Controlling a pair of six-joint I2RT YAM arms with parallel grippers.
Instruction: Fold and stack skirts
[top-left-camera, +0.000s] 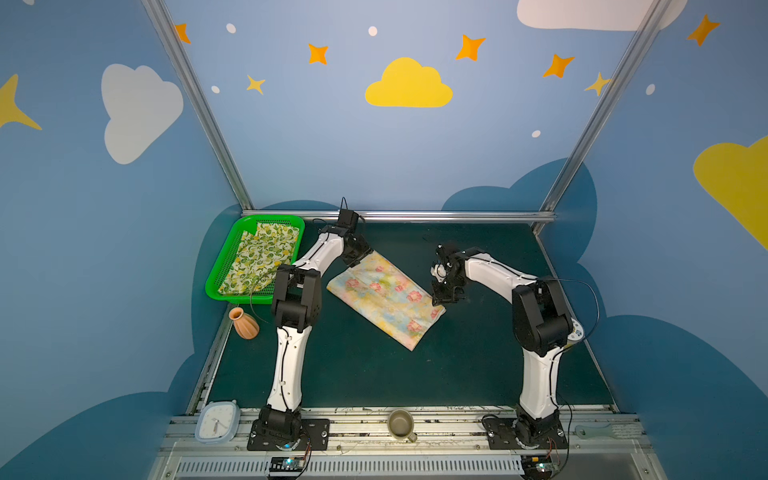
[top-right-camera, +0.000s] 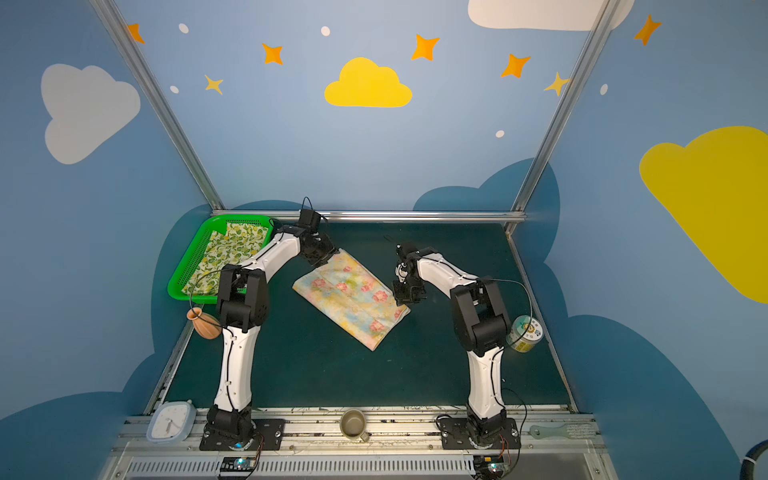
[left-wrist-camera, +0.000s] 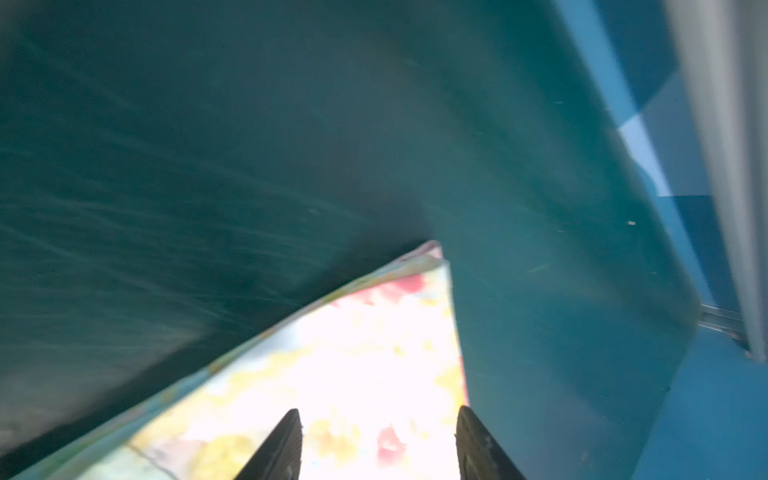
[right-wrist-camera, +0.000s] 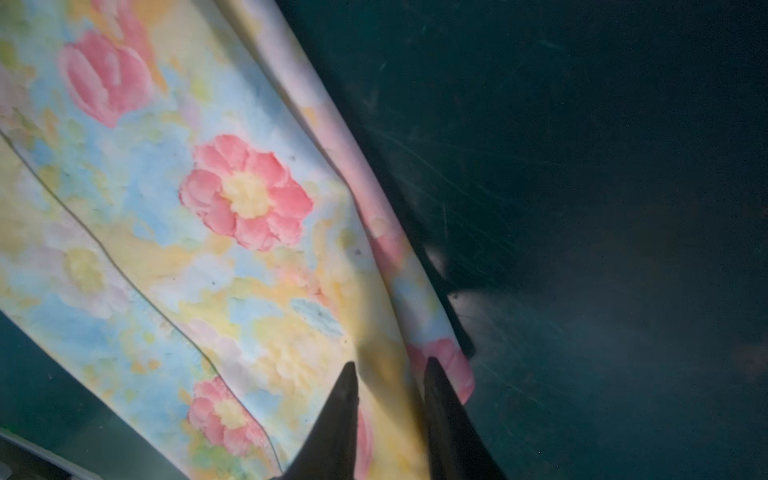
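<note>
A folded floral skirt (top-left-camera: 384, 300) lies diagonally on the dark mat between my grippers, its far long edge doubled. My left gripper (top-left-camera: 358, 257) is at its upper-left corner; in the left wrist view the fingers stand apart over that corner (left-wrist-camera: 376, 336). My right gripper (top-left-camera: 440, 292) is at its right end, fingers (right-wrist-camera: 452, 432) apart over the doubled edge (right-wrist-camera: 376, 232). The green basket (top-right-camera: 180, 280) at the left holds a lemon-print cloth (top-left-camera: 256, 256).
A clay vase (top-left-camera: 244, 324) stands below the basket. A round tin (top-right-camera: 526, 334) sits at the right, and a mug (top-left-camera: 400, 425) on the front rail. The mat is clear behind and in front of the skirt.
</note>
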